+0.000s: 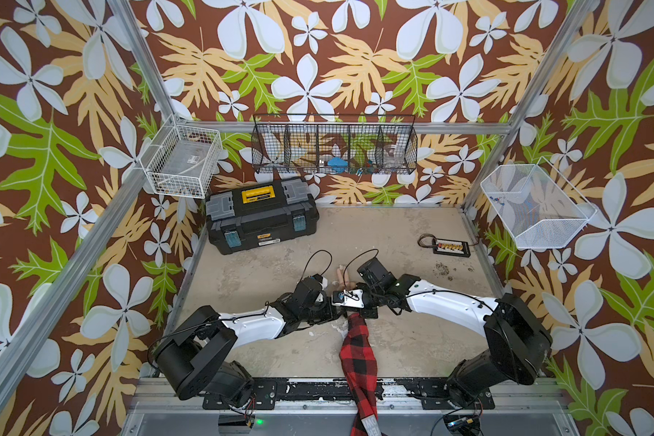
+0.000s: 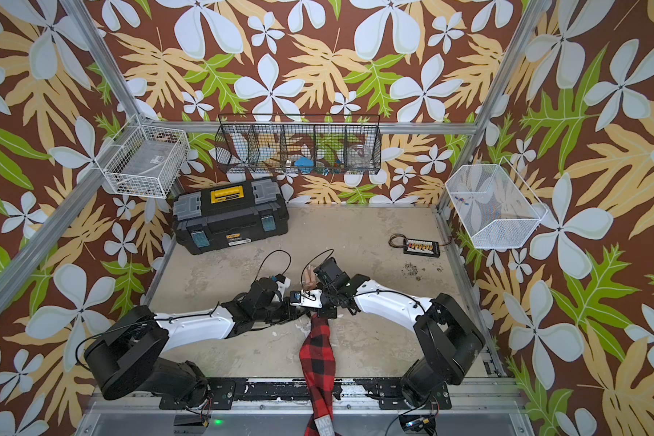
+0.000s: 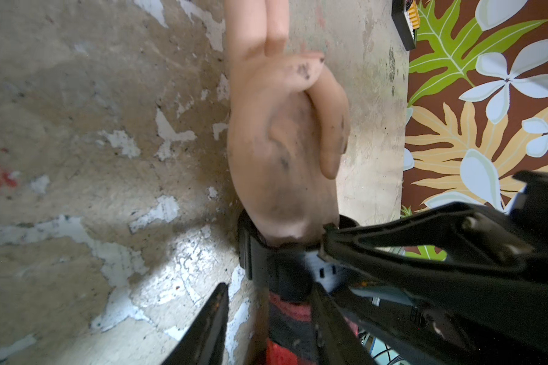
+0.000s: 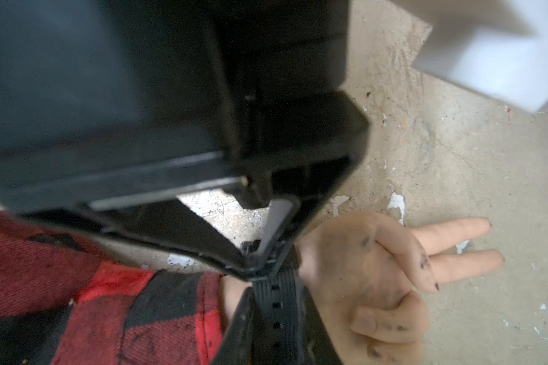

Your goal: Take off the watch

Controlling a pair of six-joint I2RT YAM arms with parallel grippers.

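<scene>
A mannequin hand (image 3: 286, 146) lies palm up at the end of a red-black plaid sleeve (image 1: 359, 348), with a black watch strap (image 4: 277, 304) round its wrist, partly hidden by my grippers. In the top views my left gripper (image 1: 327, 309) comes to the wrist from the left and my right gripper (image 1: 352, 299) from the right, close over it. The wrist views show black finger parts at the strap, blurred and overlapping; whether either gripper holds the strap, and how far its fingers are apart, I cannot tell.
A black toolbox (image 1: 261, 218) stands back left, a power strip (image 1: 450, 247) back right. Wire baskets (image 1: 334, 145) hang on the walls. The floor around the arm is otherwise largely clear.
</scene>
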